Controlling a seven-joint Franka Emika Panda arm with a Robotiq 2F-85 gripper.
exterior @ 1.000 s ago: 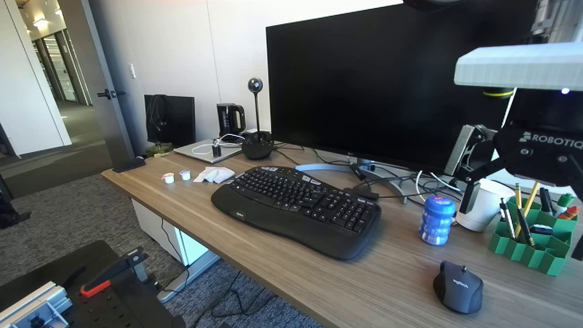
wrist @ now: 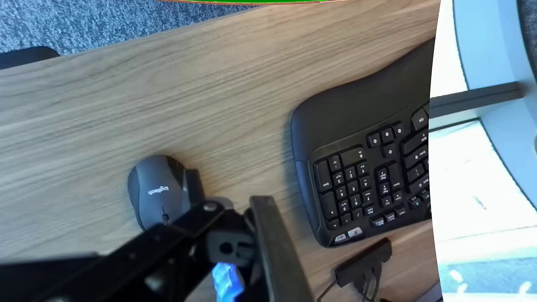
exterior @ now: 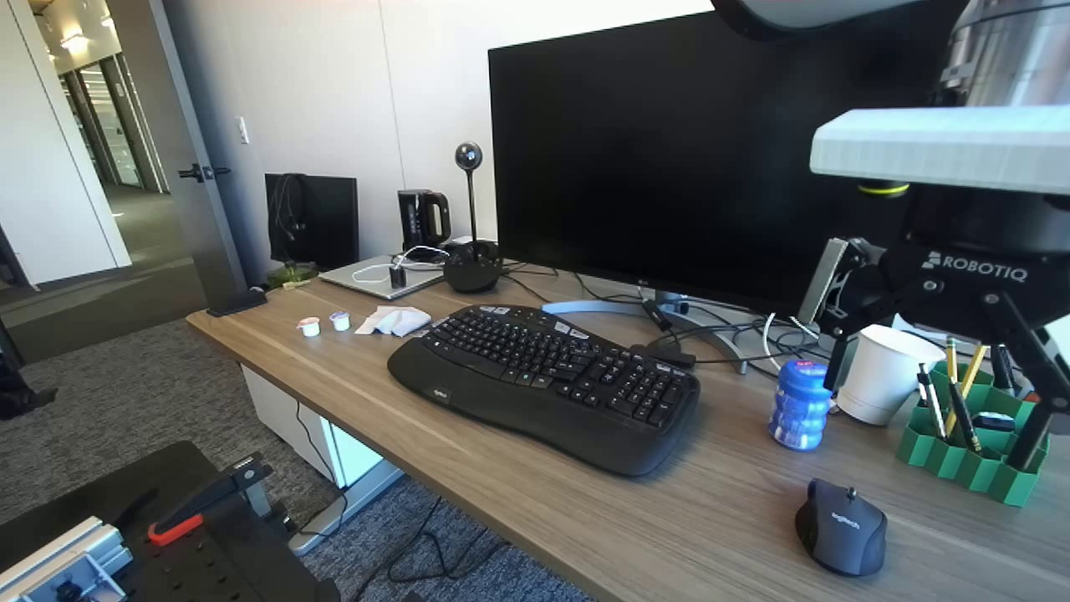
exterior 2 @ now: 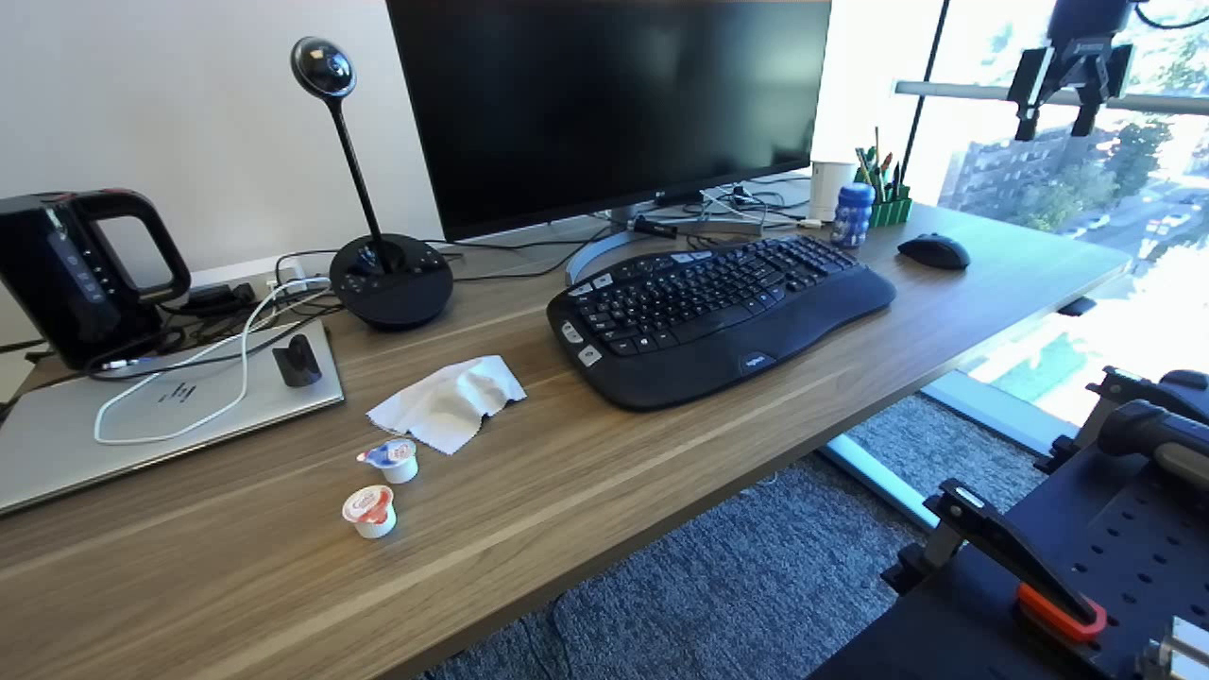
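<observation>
My gripper [exterior 2: 1056,130] is open above the right end of the desk, its fingers spread and nothing visible between them. In exterior view 1 one finger overlaps the blue bottle [exterior: 800,406] and white cup [exterior: 883,376], while the other crosses in front of the green pen holder [exterior: 970,467]. In the wrist view the gripper's dark linkage fills the lower left and covers most of the blue bottle [wrist: 226,281]. A grey Logitech mouse [exterior: 843,528] lies on the desk in front of the bottle, partly hidden by a finger in the wrist view.
A black keyboard [exterior: 562,391] occupies the middle of the desk [exterior 2: 635,487], before a large monitor [exterior: 682,150]. Cables [exterior: 717,336] run around its stand. At the far left lie a white cloth [exterior 2: 448,397], two small creamer cups [exterior 2: 370,512] and a laptop [exterior 2: 170,414]. Wood is bare between keyboard and mouse.
In exterior view 1 the gripper has shifted left and somewhat lower, and now covers part of the pen holder's right side. The desk objects have stayed put.
</observation>
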